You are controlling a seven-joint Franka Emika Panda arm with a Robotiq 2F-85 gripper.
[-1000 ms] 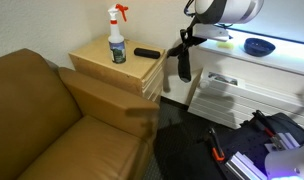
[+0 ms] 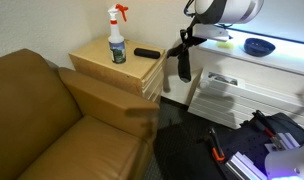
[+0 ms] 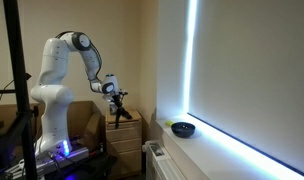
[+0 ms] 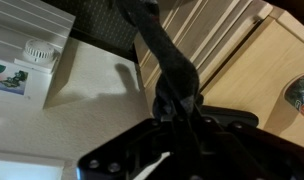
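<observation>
A dark grey, limp cloth-like strip (image 2: 184,66) hangs from my gripper (image 2: 182,47), in the gap between the wooden cabinet and the white radiator. In the wrist view this dark strip (image 4: 174,68) runs up and away from the black fingers, which are shut on it; the fingertips are largely covered by it. Its lower end hangs free above the floor in exterior view 1. The second exterior view shows the arm reaching over beside the cabinet, too small for detail at the gripper.
On the wooden cabinet (image 2: 96,54) stand a spray bottle (image 2: 117,42) with a red trigger and a lying black object (image 2: 147,53). A dark bowl (image 2: 259,47) rests on the windowsill near a yellow item (image 2: 224,44). The brown sofa (image 2: 67,125) fills the left.
</observation>
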